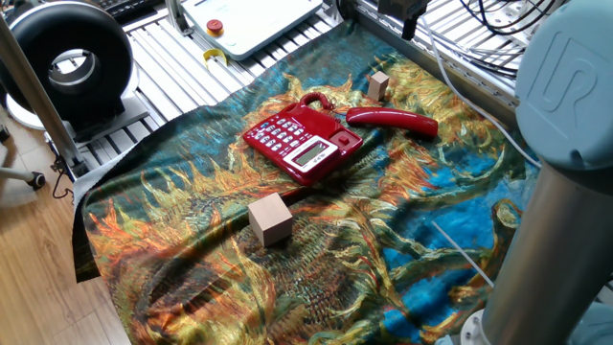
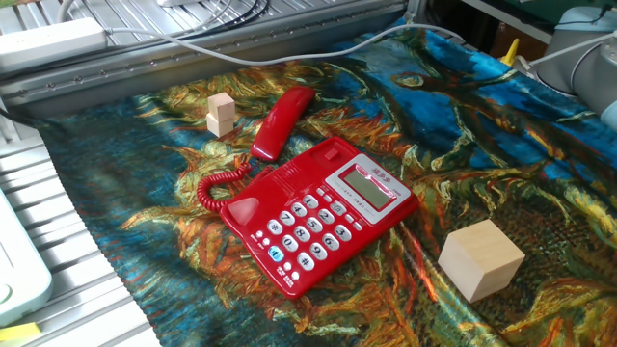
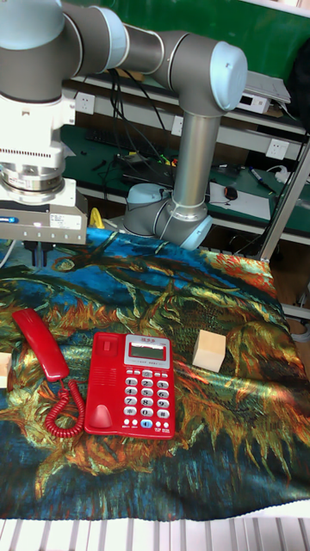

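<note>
A red desk phone [image 1: 305,144] rests on the patterned cloth, its keypad and display facing up. Off its cradle, the red handset [image 2: 282,123] lies on the cloth beside the base, joined by a coiled cord [image 3: 65,413]. On the display side of the phone sits a large wooden cube [image 2: 482,258]. Two small wooden blocks [image 2: 221,114] appear stacked near the handset. My gripper [image 3: 37,254] hangs at the left in exterior view 3, at the cloth's far side and apart from the phone and handset. Its dark fingers are too small to tell how they stand.
My arm's column [image 1: 546,259] rises at the right in exterior view 1. A white cable [image 2: 260,62] runs along the metal rail behind the cloth. A pale panel with a red button [image 1: 215,27] stands beyond the cloth. Open cloth surrounds the large cube.
</note>
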